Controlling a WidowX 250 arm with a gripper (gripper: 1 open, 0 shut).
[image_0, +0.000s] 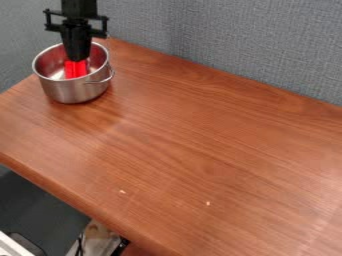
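A steel pot (74, 88) stands at the far left back of the wooden table, with a red object (76, 68) inside it. My black gripper (76, 54) hangs over the pot, just above the red object, its tip at about rim height. Whether its fingers are open or shut is too small and dark to tell.
A grey padded wall runs behind the table. Most of the tabletop to the right and front is bare. Below the left edge are a dark floor and some cables (94, 238).
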